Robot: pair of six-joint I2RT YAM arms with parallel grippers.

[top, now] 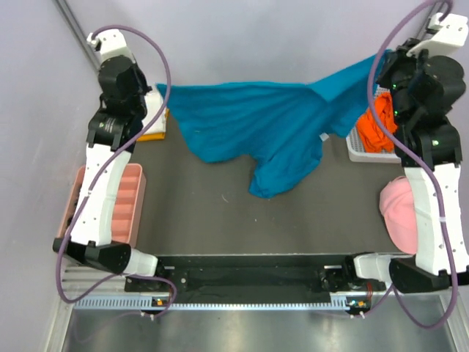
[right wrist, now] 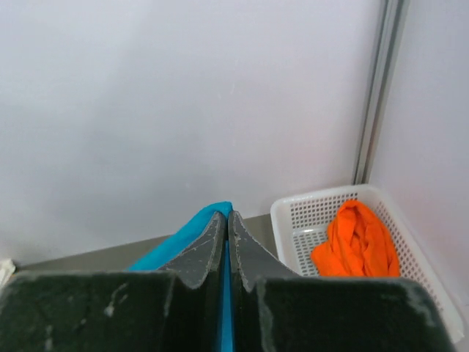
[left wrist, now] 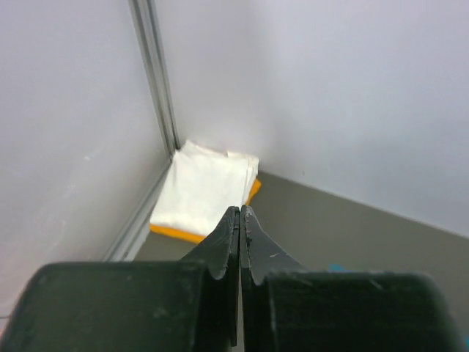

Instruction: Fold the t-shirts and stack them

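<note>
A teal T-shirt (top: 253,121) hangs spread between the two arms, its lower part bunched near the dark table. In the right wrist view my right gripper is shut on a piece of the teal cloth, which rises to the fingertips and trails down left. My left gripper is shut, and no cloth shows between its fingertips; only a small teal patch appears low to its right. From above, the shirt's left corner (top: 163,89) lies close to the left arm. Folded white cloth (left wrist: 204,183) rests on an orange piece (left wrist: 176,233) at the back left.
The white basket (right wrist: 315,202) at back right holds an orange cloth (right wrist: 357,242). A pink cloth (top: 399,213) lies at the right edge, and a salmon bin (top: 130,194) stands at the left. The table's front middle (top: 249,227) is clear.
</note>
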